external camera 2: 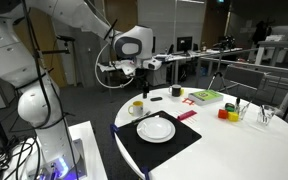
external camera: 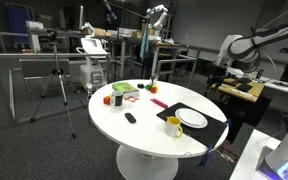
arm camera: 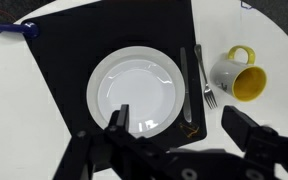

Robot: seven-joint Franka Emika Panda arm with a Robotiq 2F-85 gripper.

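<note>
My gripper stands open in the wrist view, its dark fingers apart with nothing held between them. Beneath it on the round table is a white plate [arm camera: 136, 88], lying on a black mat [arm camera: 74, 45]. Right of the plate, a knife [arm camera: 186, 88] and a fork [arm camera: 206, 80] lie side by side. Beyond the fork is a mug [arm camera: 246, 78], white outside and yellow inside, clear of the fingers. In exterior view 1 the gripper [external camera: 222, 84] hangs well above the table's right side; the mug [external camera: 173, 126] stands left of the plate [external camera: 192, 118].
A green book [external camera 2: 204, 97] and small coloured objects [external camera 2: 229, 112] occupy the table's far side. A dark object [external camera: 130, 118] lies near the left edge. Much of the white tabletop [external camera: 149, 140] is bare. A blue clamp-like piece [arm camera: 26, 30] sits at a mat corner.
</note>
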